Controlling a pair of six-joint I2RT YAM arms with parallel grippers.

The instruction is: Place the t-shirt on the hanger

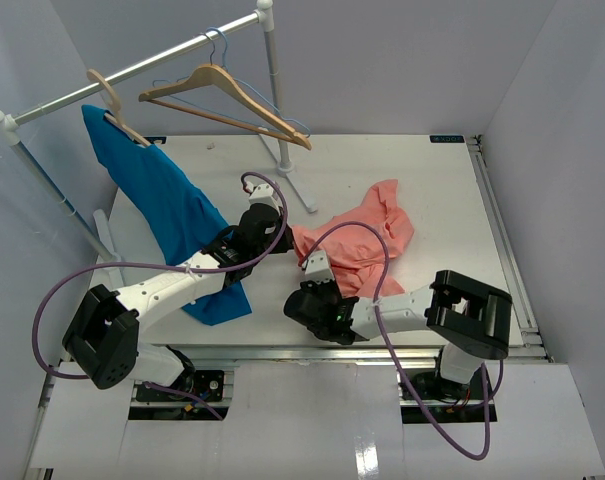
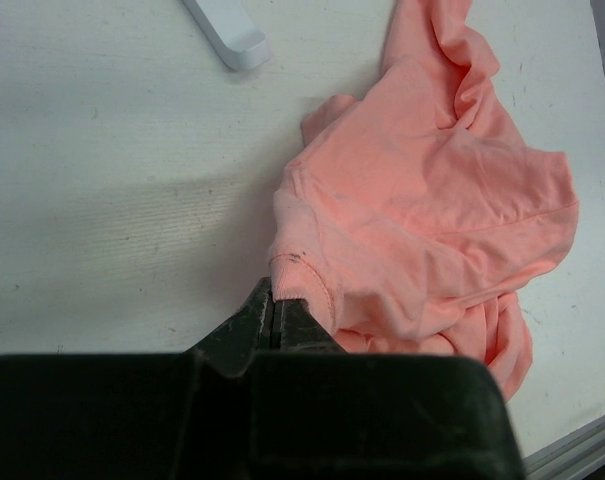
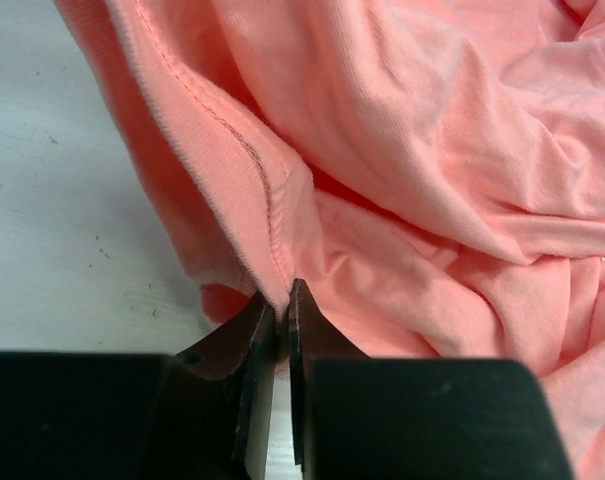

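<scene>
A pink T-shirt [image 1: 367, 225] lies crumpled on the white table. At its left part, my left gripper is shut on a hemmed edge of the fabric. My right gripper is lower and nearer the table's front, shut on another hemmed fold of the same shirt. Wooden hangers [image 1: 211, 75] and a thin blue wire hanger hang from the rail above, clear of the pink shirt.
A blue garment [image 1: 162, 200] drapes from a hanger at the left down onto the table. The white rack's post [image 1: 275, 90] and foot [image 2: 232, 35] stand behind the shirt. Bare table shows at the right.
</scene>
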